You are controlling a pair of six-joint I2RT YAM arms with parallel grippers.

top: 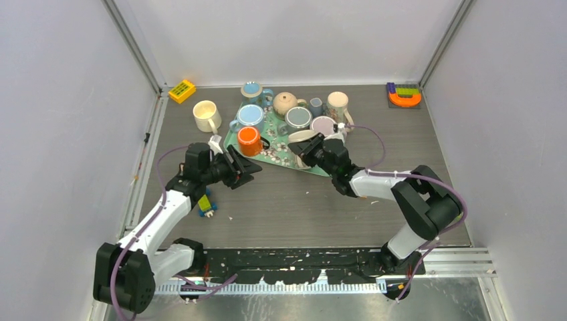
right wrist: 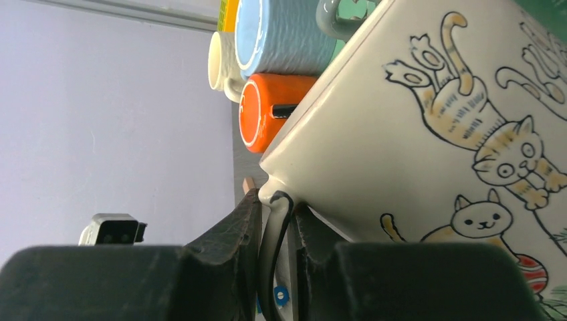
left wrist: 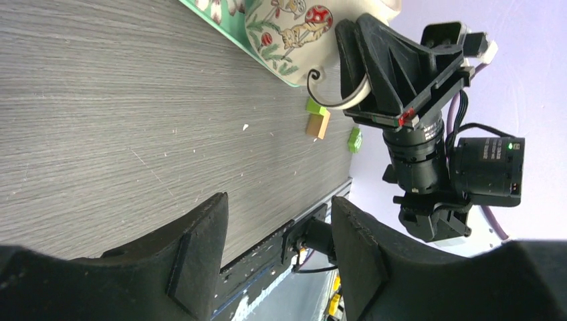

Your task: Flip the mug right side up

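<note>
A cream mug with painted cats is tipped at the front right of the green tray, its side filling much of the right wrist view. My right gripper is shut on its curved handle. My left gripper is part open with empty fingers, left of that mug over bare table, in front of the orange mug.
Several other mugs crowd the tray, including a blue one. A cream mug stands to its left. Small blocks lie at the right, toys at the left. The front middle of the table is clear.
</note>
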